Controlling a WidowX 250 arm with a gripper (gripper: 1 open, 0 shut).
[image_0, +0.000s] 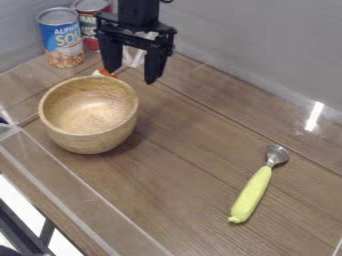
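Note:
A black gripper (134, 60) hangs at the top centre, above and behind a light wooden bowl (88, 115); its two fingers stand apart, with nothing seen held between them. A spoon with a pale yellow-green handle (251, 192) lies on the wooden table at the right front. Behind the gripper, a small orange and white item (104, 73) is partly hidden.
An Alphabet soup can (63, 40) and a red-labelled can (91, 30) stand at the back left by the wall. The wooden table (187, 150) is clear in the middle and at the back right.

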